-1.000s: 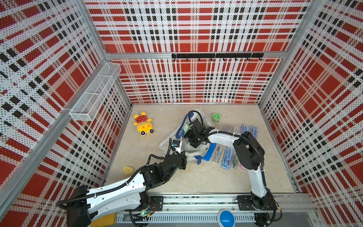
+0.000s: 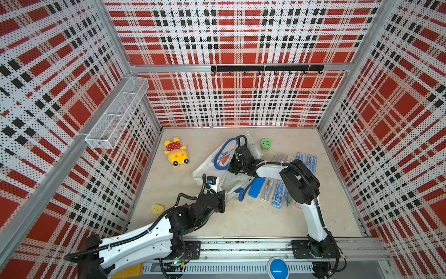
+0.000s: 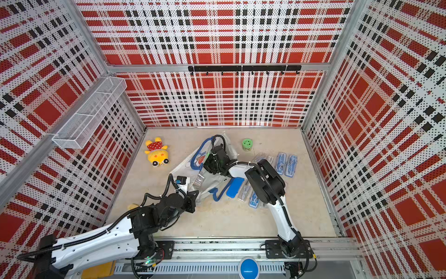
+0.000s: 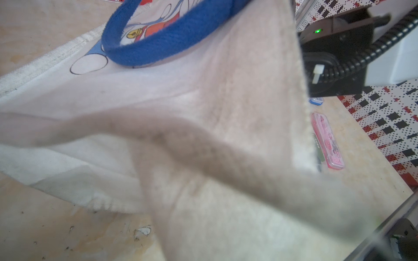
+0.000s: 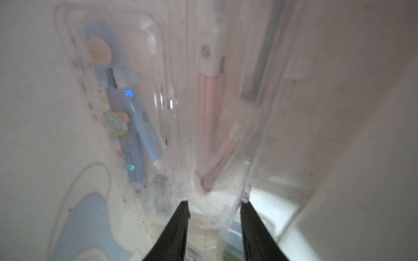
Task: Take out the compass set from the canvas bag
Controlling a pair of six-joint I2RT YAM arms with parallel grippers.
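The white canvas bag point(image 2: 204, 167) with blue handles point(image 4: 165, 43) lies mid-table. My left gripper point(image 2: 217, 194) is at its near-left edge; the left wrist view is filled by bag fabric, its fingertips hidden there. My right gripper reaches into the bag, part open, fingertips beside clear plastic cases. Inside, a case with blue compass tools point(image 5: 135, 143) lies beside one with pink tools point(image 5: 209, 113); nothing is clearly held between the fingers.
Several plastic sets point(image 2: 277, 194) lie right of the bag, with a blue case point(image 2: 256, 188). A yellow plush point(image 2: 177, 155) sits back left, a green object point(image 2: 265, 143) behind. A small yellow object lies on the front-left table.
Over the last second my left gripper moved slightly toward the front left, the bag's edge spread with it, and my right gripper shifted slightly.
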